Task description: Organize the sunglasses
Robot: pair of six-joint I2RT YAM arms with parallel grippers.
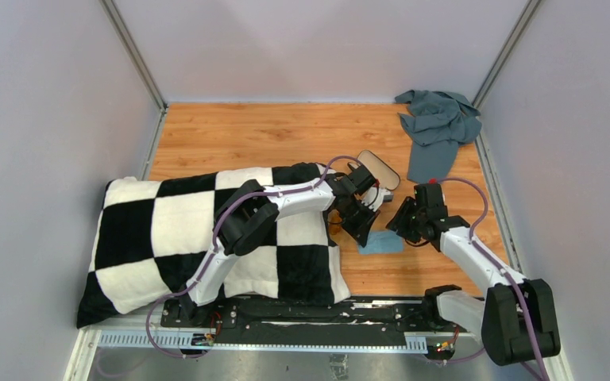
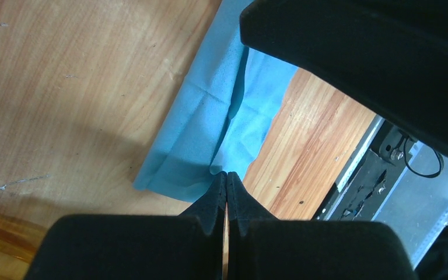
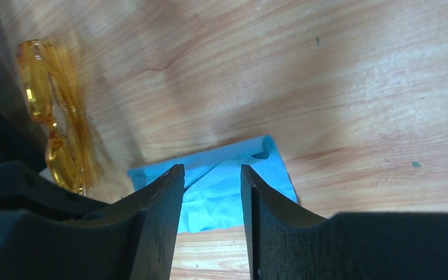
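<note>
A small blue cloth [image 1: 383, 243], folded over on itself, lies flat on the wooden table. My left gripper is shut with its tips at one end of that cloth [image 2: 210, 111]; no cloth shows clearly between the fingers. Over the opposite end, my right gripper stands open, with the cloth [image 3: 216, 192] seen below and between its fingers. Amber sunglasses [image 3: 58, 125] rest beside the left arm, mostly hidden by it from above. A beige open case [image 1: 379, 170] sits behind the left gripper, partly covered by it.
A checkered black-and-white blanket [image 1: 183, 223] covers the left part of the table, under the left arm. A crumpled grey-blue cloth [image 1: 438, 127] lies at the back right. Bare wood [image 1: 286, 135] is free along the back.
</note>
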